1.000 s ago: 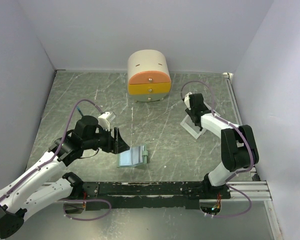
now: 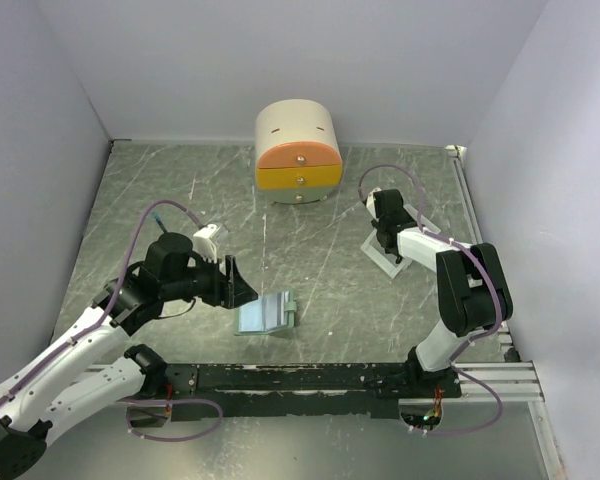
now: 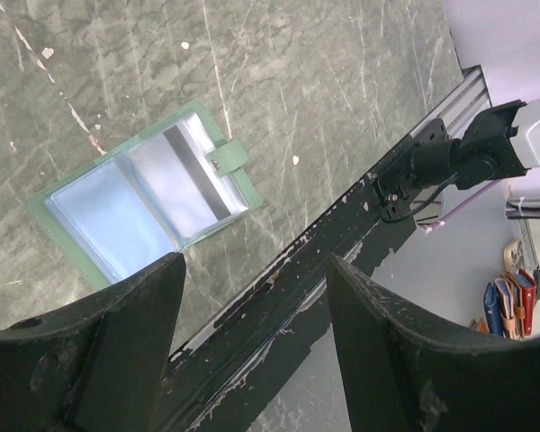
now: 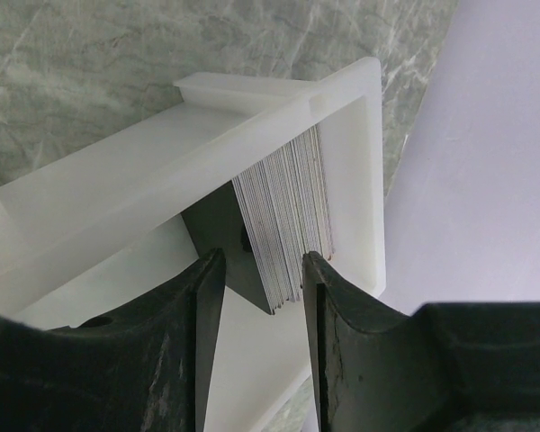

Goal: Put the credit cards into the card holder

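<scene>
A white rack (image 2: 380, 258) on the right holds a stack of thin cards (image 4: 283, 216) beside a dark panel (image 4: 218, 232). My right gripper is part open at the stack's lower edge, its fingertips in front of the cards and dark panel; whether they touch is unclear. The green card holder (image 2: 289, 312) lies opened flat near the front edge, with clear sleeves (image 3: 111, 220). My left gripper is open above and beside it, with nothing between its fingers.
A small cabinet (image 2: 298, 150) with coloured drawers stands at the back centre. The middle of the table is clear. The black front rail (image 2: 270, 376) borders the table below the holder.
The right arm has shifted slightly leftward and toward the front at the rack. The left arm has shifted slightly leftward.
</scene>
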